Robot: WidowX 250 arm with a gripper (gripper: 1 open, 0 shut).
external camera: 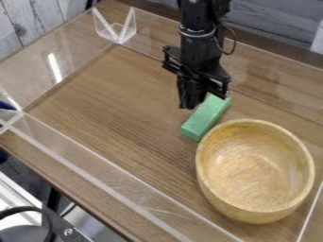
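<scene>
My black gripper (pixel 187 95) hangs in the upper middle of the wooden table, shut, with nothing visible between its fingers. Just to its right and below, a green block (pixel 206 117) lies on the table, apart from the fingertips as far as this view shows. A large round tan bowl (pixel 252 172) stands at the lower right, near the block's front end.
A clear plastic container (pixel 115 26) sits at the back left. The left and middle of the table (pixel 89 113) are bare. Black cables (pixel 38 227) lie beyond the table's edge at the lower left.
</scene>
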